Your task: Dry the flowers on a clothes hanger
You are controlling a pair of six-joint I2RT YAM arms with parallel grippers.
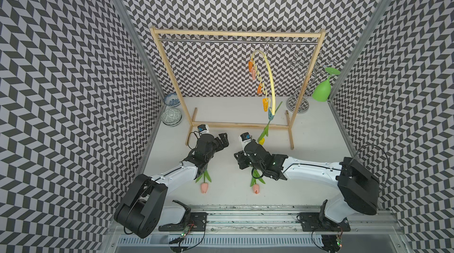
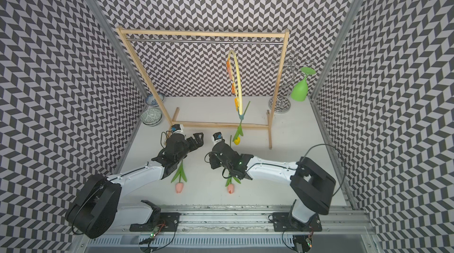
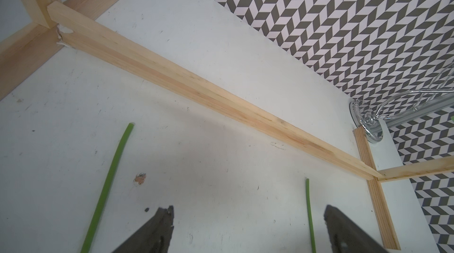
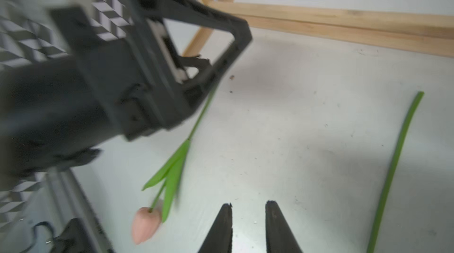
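Observation:
A yellow hoop hanger (image 1: pixel 272 80) with several orange and yellow clips hangs from the rack's metal rail (image 1: pixel 212 40). A yellow tulip (image 1: pixel 261 141) hangs head down from the teal clip (image 1: pixel 271 114) at its near end. On the table lie two pink tulips, one on the left (image 1: pixel 204 187) and one nearer the middle (image 1: pixel 255 188), their stems pointing to the rack. My left gripper is open and empty, above the table between the two stems. My right gripper also stands open and empty, its fingers fairly close together, over the middle tulip's stem area.
The wooden rack's lower bar (image 3: pixel 212 97) crosses the table beyond both grippers. Bowls (image 1: pixel 171 117) sit at the back left. A metal stand (image 1: pixel 297 104) and a green cup-like object (image 1: pixel 322 90) are at the back right. The front right of the table is clear.

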